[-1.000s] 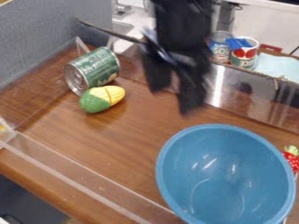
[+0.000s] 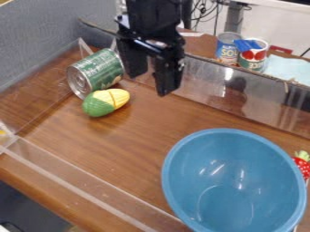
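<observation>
My black gripper (image 2: 150,72) hangs open over the back of the wooden table, fingers pointing down, empty. To its lower left a green can (image 2: 94,72) lies on its side against the clear back corner. A toy corn (image 2: 105,102) rests just in front of the can. A large blue bowl (image 2: 234,181) takes up the front right.
A clear wall (image 2: 255,106) runs along the back. Behind it stand two cans (image 2: 252,56) and a light blue cloth (image 2: 287,71). A strawberry (image 2: 303,165) sits at the right beside the bowl. The middle and left front of the table are bare.
My gripper has moved back and left, away from the bowl toward the green can and corn. The objects on the table have not moved.
</observation>
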